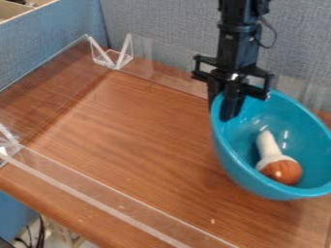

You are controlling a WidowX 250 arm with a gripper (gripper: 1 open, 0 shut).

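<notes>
My black gripper (227,98) comes down from the top centre-right and is shut on the far left rim of a teal bowl (241,147) on the right side of the wooden table. Inside the bowl lies a white object with an orange-brown round end (281,170), long and tapered toward the upper left. The fingertips are partly hidden behind the rim.
The table's middle and left are clear. A clear plastic bracket (114,58) stands at the back left, and another is on the left edge. A grey padded wall closes the back.
</notes>
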